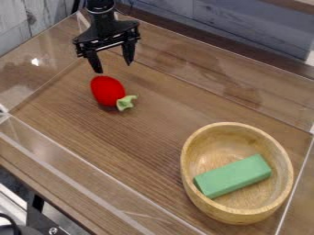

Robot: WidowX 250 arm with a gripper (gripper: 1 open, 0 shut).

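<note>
My gripper [108, 55] hangs at the upper left, black, its fingers spread open above the table with nothing between them. Below it lies a red object with a pale green end [108, 92], like a strawberry or radish toy, apart from the fingers. At the lower right a wooden bowl [196, 158] holds a green block [232, 175].
The wooden table [135, 156] is clear in the middle and on the upper right. Its edges show along the top right and lower left, with dark space and some cables beyond.
</note>
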